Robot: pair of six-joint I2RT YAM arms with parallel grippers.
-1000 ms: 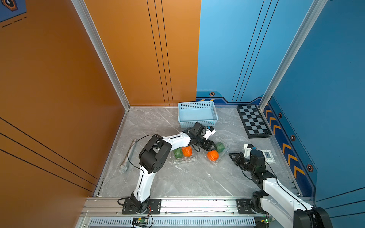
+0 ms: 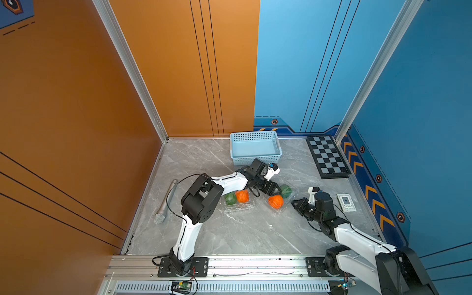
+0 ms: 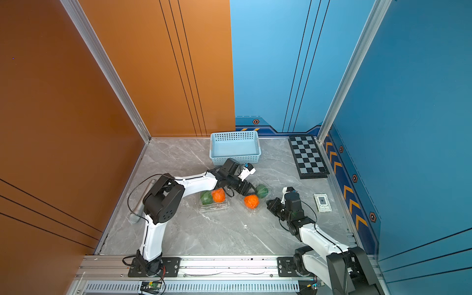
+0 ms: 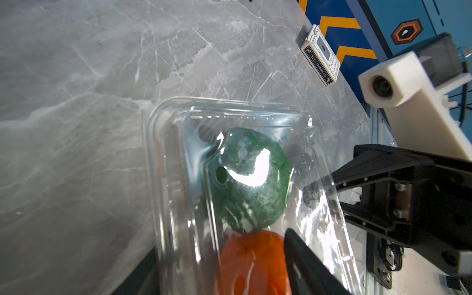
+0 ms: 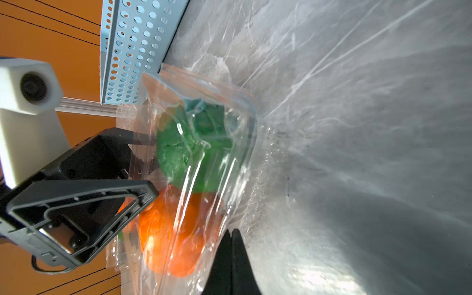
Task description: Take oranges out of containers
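Observation:
A clear plastic container (image 4: 172, 162) is tilted in front of my left gripper (image 2: 273, 189). My left gripper is shut on it, with dark fingers (image 4: 309, 270) on both sides in the left wrist view. Within its walls lie an orange (image 5: 172, 231) and a green fruit (image 5: 196, 147). My right gripper is shut, with nothing between its fingers, just right of that container in the top views. A second clear container (image 2: 239, 208) sits left of it, holding another orange (image 2: 242, 196) and a green fruit (image 2: 230, 198), partly under the left arm.
An empty light-blue basket (image 2: 255, 144) stands at the back. A checkered board (image 2: 328, 156) lies at the back right, with a small white box (image 2: 346, 202) before it. A pale rod-like object (image 2: 165, 201) lies at left. The front middle is clear.
My right gripper has moved left, closer to the container. The left arm has barely shifted, and its container looks almost the same.

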